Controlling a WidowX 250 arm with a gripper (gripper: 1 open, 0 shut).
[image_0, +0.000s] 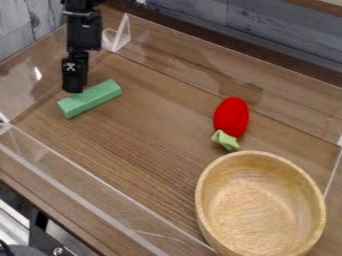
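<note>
My dark gripper reaches down from the top left to just above and left of a green block lying on the wooden table. It appears open, though its fingertips are small and dark in this view. A red oval object lies at the right, with a small pale green piece just below it.
A large round wooden bowl stands at the lower right. Clear plastic edges line the left side of the table. The middle of the table is free, and a dark raised edge runs along the top right.
</note>
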